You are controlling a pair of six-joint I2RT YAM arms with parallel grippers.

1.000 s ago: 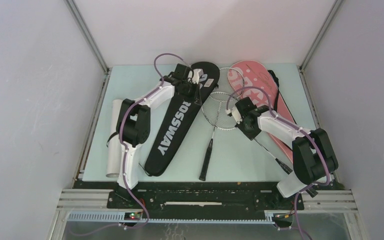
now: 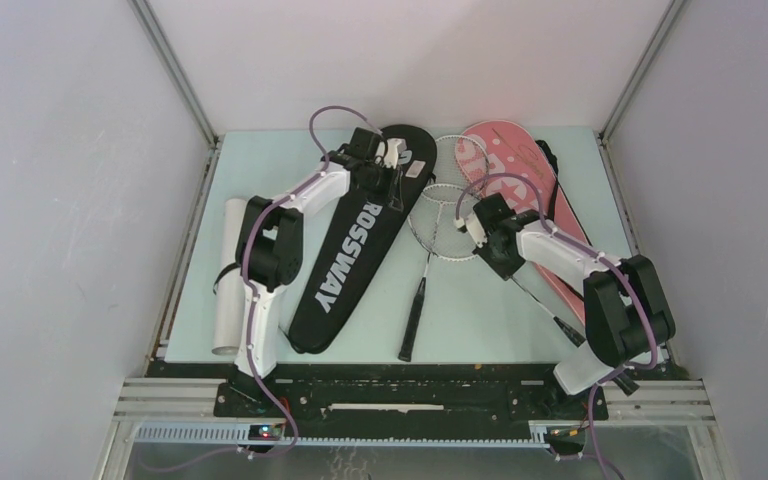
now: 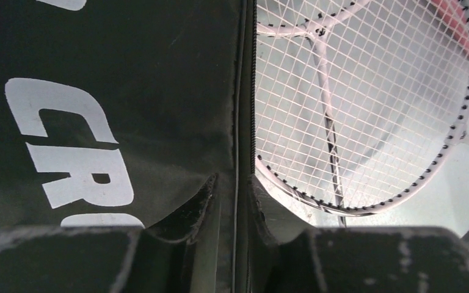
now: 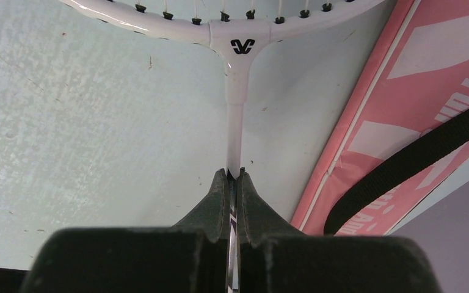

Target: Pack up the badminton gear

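Note:
A black CROSSWAY racket bag (image 2: 345, 260) lies slanted across the left-middle of the table. My left gripper is part open over its right edge, and the zipped edge runs between the fingertips. Two white rackets overlap right of the bag. The nearer racket (image 4: 237, 73) has its shaft between the fingertips of my right gripper, which is shut on it. Its head (image 3: 366, 210) reaches to the bag's edge, over the shaft of the other racket, whose dark handle (image 2: 412, 320) points to the front.
A pink racket bag (image 2: 550, 230) with a black strap (image 4: 403, 165) lies under and beside my right arm. At the far left rests a white tube (image 2: 228, 280), partly behind the left arm. Bare table shows at front centre.
Over the last second my right gripper and the nearer racket have shifted slightly right, drawing its head a little away from the bag. The left arm has barely moved.

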